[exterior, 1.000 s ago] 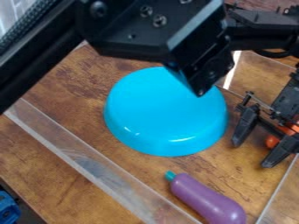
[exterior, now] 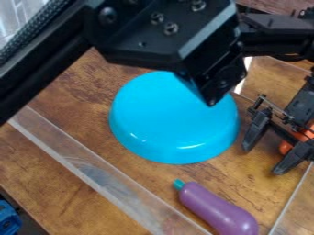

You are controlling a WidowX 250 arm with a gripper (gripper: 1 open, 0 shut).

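The black gripper (exterior: 269, 153) stands at the right edge, low over the wooden floor, its two dark fingers spread apart. Behind the fingers is an orange-red object (exterior: 298, 140), partly hidden, and I cannot tell whether it is between them. A blue upturned bowl or dome (exterior: 172, 127) lies in the middle, partly behind the black arm. A purple toy eggplant (exterior: 218, 210) with a teal tip lies below the bowl.
A clear plastic strip (exterior: 101, 180) runs diagonally across the lower left, with another clear edge at the right. A blue item (exterior: 6, 220) sits at the bottom-left corner. Bare wood shows left of the bowl.
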